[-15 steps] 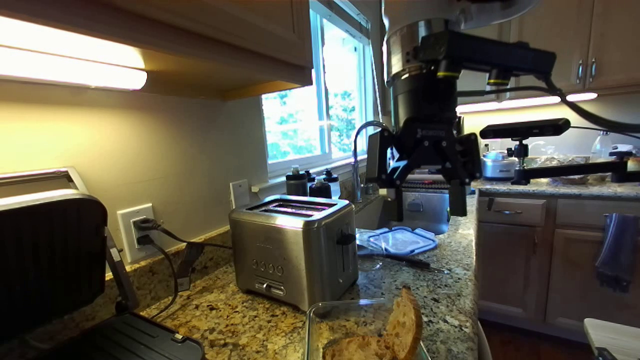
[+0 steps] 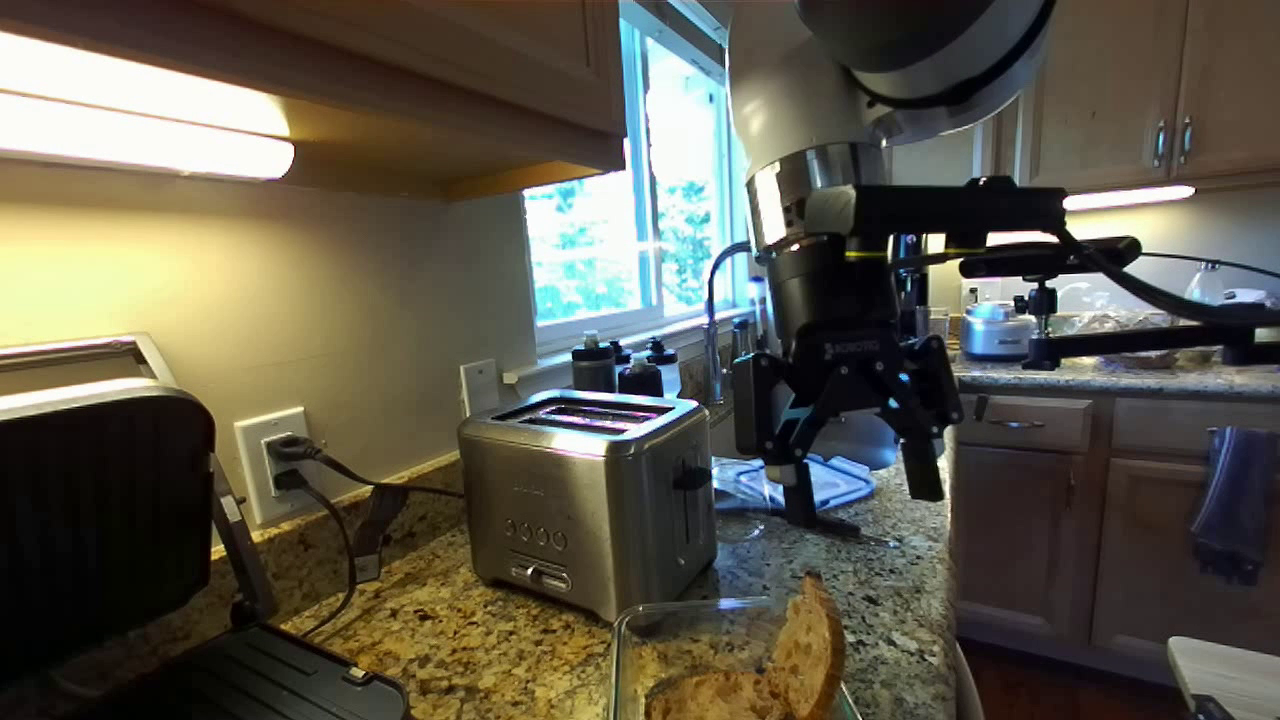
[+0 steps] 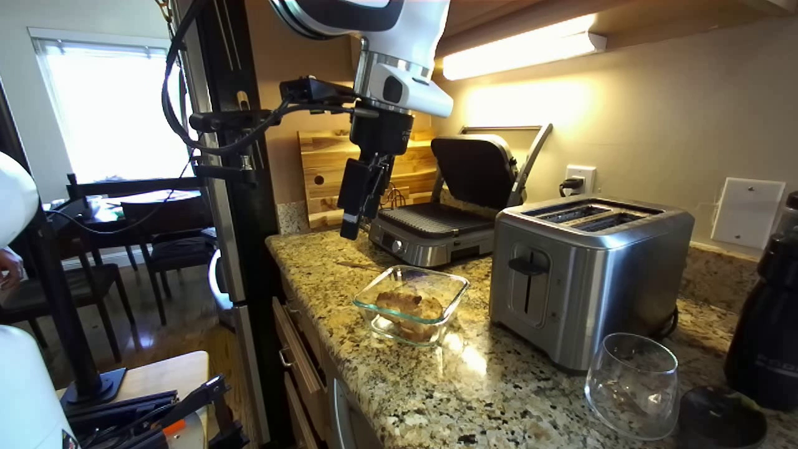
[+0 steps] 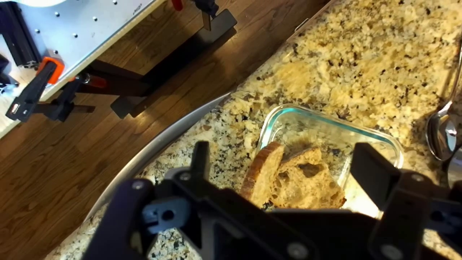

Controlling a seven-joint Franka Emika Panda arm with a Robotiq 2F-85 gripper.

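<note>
Two pieces of brown-crusted bread (image 4: pixel 308 180) rest in a clear glass dish (image 4: pixel 333 117); one leans upright against a side, the other lies flatter. In exterior view 1 the upright bread slice (image 2: pixel 811 648) rises above the dish rim. My gripper (image 2: pixel 858 480) is open and empty, pointing down above the counter. From the wrist, the open fingers (image 4: pixel 373 173) appear on either side of the bread, which is some way below them. A steel toaster (image 2: pixel 588 504) stands beside the dish, its two top slots (image 3: pixel 591 216) facing up and its lever raised.
An open contact grill (image 3: pixel 449 217) stands behind the dish. An empty drinking glass (image 3: pixel 632 389) is near the toaster's lever side. Spoons (image 4: pixel 441 132) lie beside the dish. The counter edge (image 4: pixel 173 134) drops to a wood floor. A cabinet (image 2: pixel 504 108) hangs overhead.
My gripper has come lower in exterior view 1 and tilted a little, its fingertips now nearer the counter. The bread, dish and toaster have stayed where they were.
</note>
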